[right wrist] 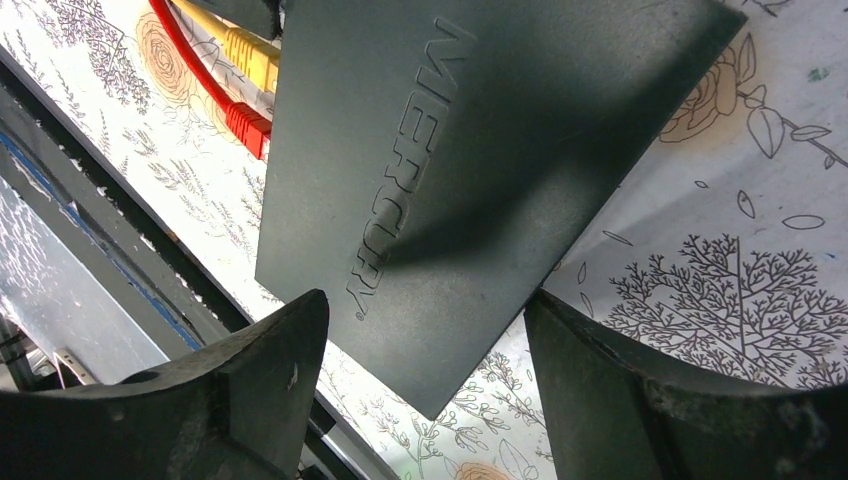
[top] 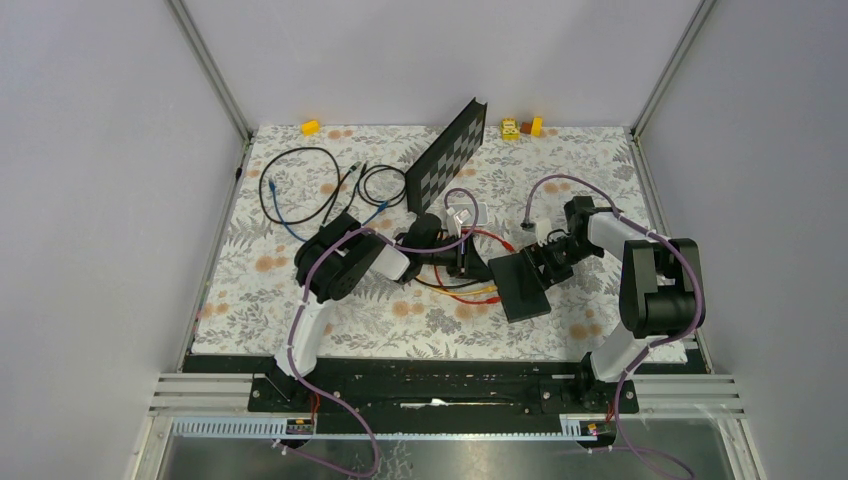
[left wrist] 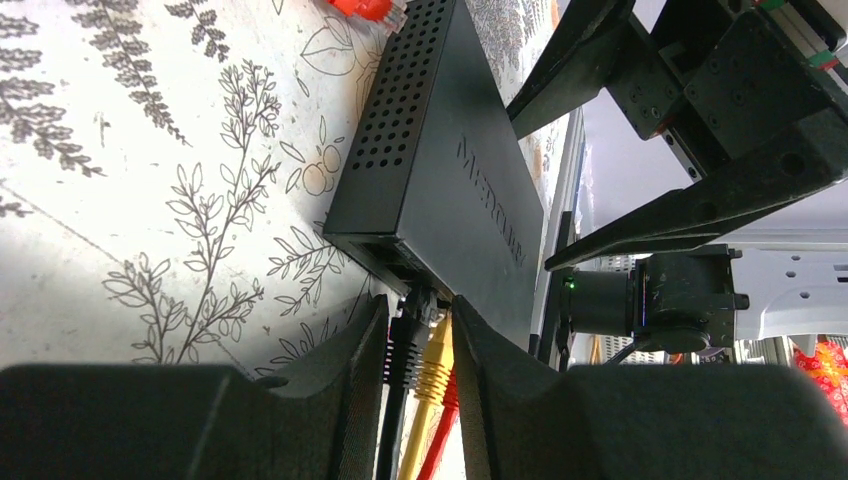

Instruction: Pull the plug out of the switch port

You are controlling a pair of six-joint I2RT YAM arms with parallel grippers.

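A black Mercury switch box [top: 520, 295] [left wrist: 450, 200] [right wrist: 400, 150] lies on the patterned table. Black [left wrist: 395, 420], yellow [left wrist: 432, 380] and red [right wrist: 245, 125] plugs line its port side. My left gripper [top: 478, 268] has its fingertips either side of the black plug at the box's end, part open; whether they grip it is unclear. My right gripper [top: 532, 265] is open over the box, its fingers spanning it toward the far end and side.
A checkered board [top: 445, 155] leans at the back, coiled cables [top: 300, 150] lie back left, and small yellow blocks [top: 509, 130] sit along the back edge. A red plug [left wrist: 370, 8] lies beside the box's far side.
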